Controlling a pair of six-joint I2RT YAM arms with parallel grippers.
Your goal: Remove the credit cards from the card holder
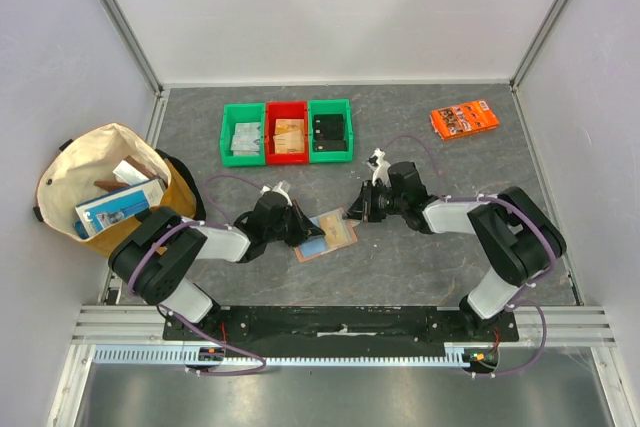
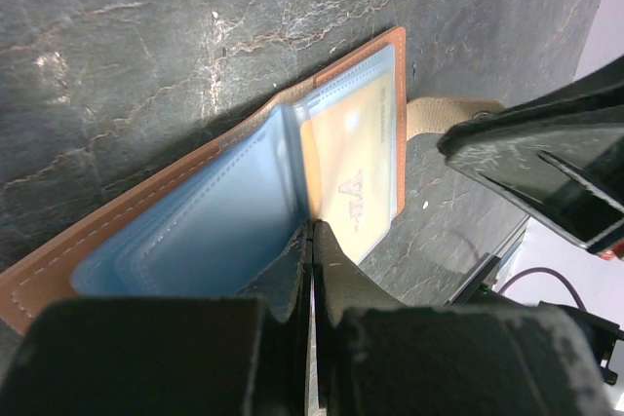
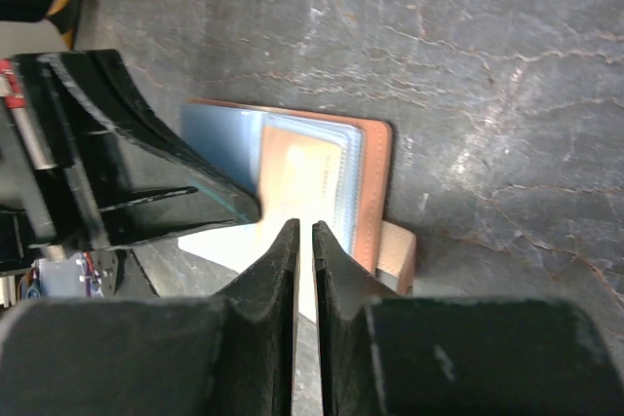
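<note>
The card holder (image 1: 341, 228) lies open on the table, brown-edged with clear bluish sleeves (image 2: 214, 216). A tan card (image 2: 361, 158) shows inside the clear sleeve at its right end. My left gripper is shut, its tips over the sleeves at the tan card's edge, with nothing visible between them. At the holder's right end my right gripper has its fingers closed to a narrow gap; what lies between cannot be made out against the pale sleeve behind. A tan strap (image 2: 444, 116) runs from the holder's edge toward the right gripper, partly hidden by it.
At the back, green and red trays (image 1: 266, 157) hold stacked cards and dark items. An orange packet (image 1: 464, 119) lies back right. A beige bag (image 1: 90, 162) with boxes stands at the left. The table in front of the orange packet is clear.
</note>
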